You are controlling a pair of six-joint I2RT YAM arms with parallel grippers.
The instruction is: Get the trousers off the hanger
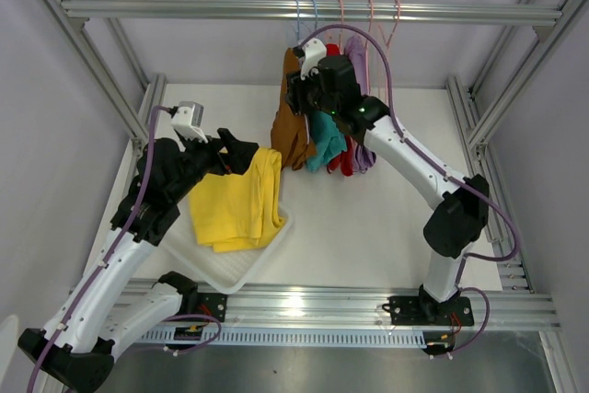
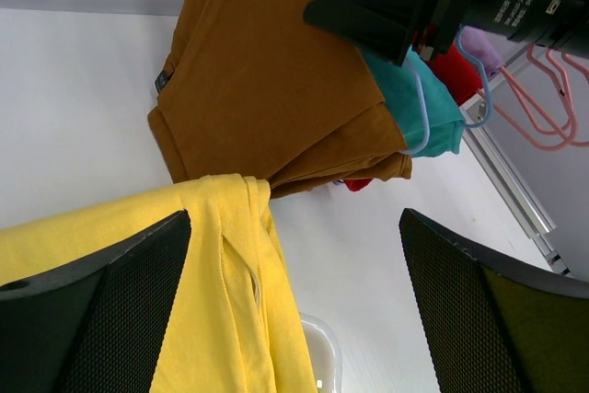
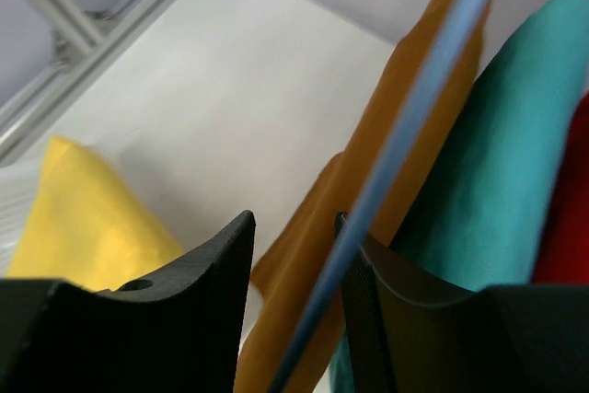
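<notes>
Brown trousers (image 1: 286, 126) hang from the rail among teal (image 1: 325, 143), red and purple garments on blue and pink hangers. My right gripper (image 1: 296, 89) is at the top of the brown trousers; in the right wrist view its fingers (image 3: 207, 310) flank the brown cloth and a blurred blue hanger (image 3: 377, 200), fingers part open. My left gripper stands open in front of them, above folded yellow trousers (image 1: 230, 204), with nothing between its fingers.
A white tray (image 1: 230, 273) holds the yellow garment at lower left. The metal rail (image 1: 460, 12) spans the back. The board is clear to the right of the garments.
</notes>
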